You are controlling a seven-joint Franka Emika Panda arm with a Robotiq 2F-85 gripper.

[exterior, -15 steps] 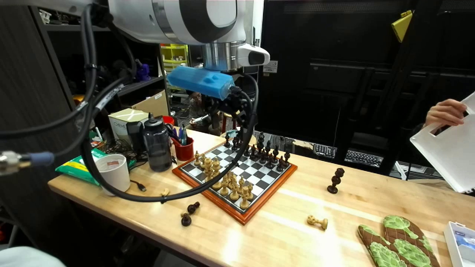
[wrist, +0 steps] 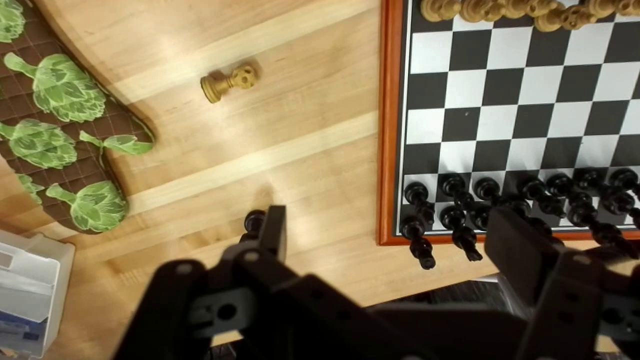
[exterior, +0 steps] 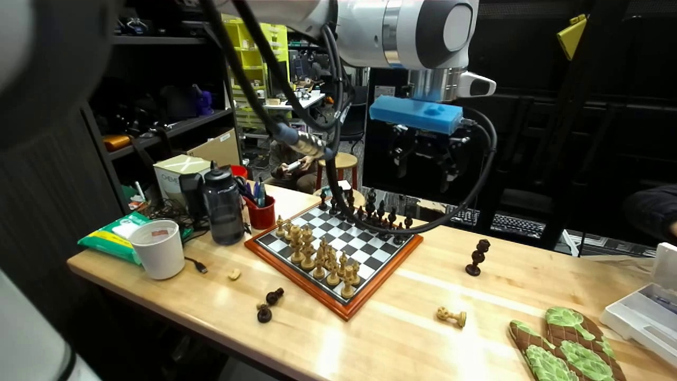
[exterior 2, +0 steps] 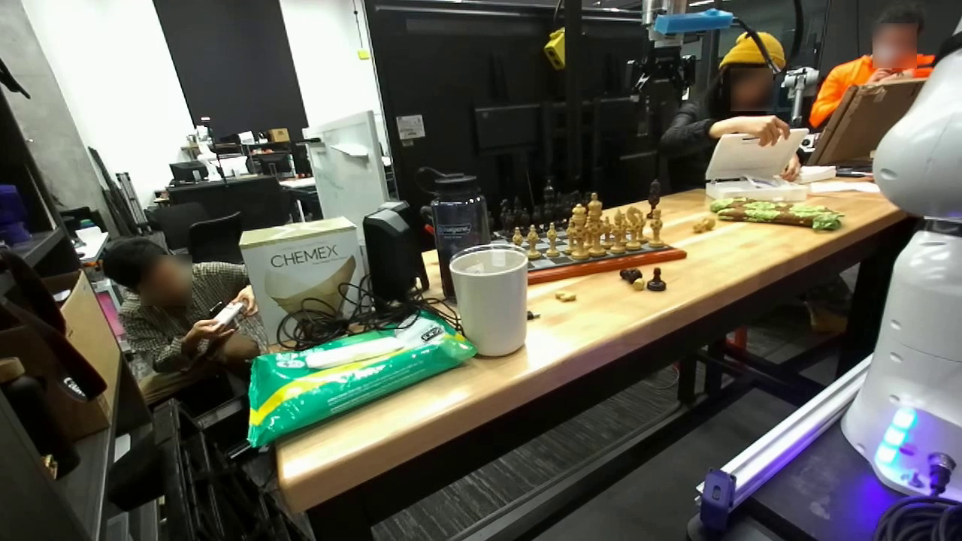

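Note:
My gripper (exterior: pixel 423 170) hangs high over the far side of the table, to the right of the chessboard. Its fingers stand wide apart in the wrist view, nothing between them. The chessboard (exterior: pixel 365 291) has a red-brown rim; light pieces (exterior: pixel 320 260) line its near side and dark pieces (exterior: pixel 381 219) its far side. A tall dark piece (exterior: pixel 477 257) stands upright on the bare table right of the board; in the wrist view the left finger (wrist: pixel 274 231) partly covers this dark piece (wrist: pixel 254 222). A light piece (exterior: pixel 451 316) lies on its side nearer the front.
Small dark pieces (exterior: pixel 273 296) and a light bit (exterior: pixel 234 274) lie left of the board. A white mug (exterior: pixel 156 248), bottle (exterior: pixel 223 206) and red pen cup (exterior: pixel 262 213) crowd the left end. An oven mitt (exterior: pixel 568 348) and white case (exterior: pixel 644 317) are at right, with a person's arm nearby.
My arm and gripper have moved right, from above the board's far left to beyond its right side. The white case's lid is held open by the person at the right. The chess pieces look unmoved.

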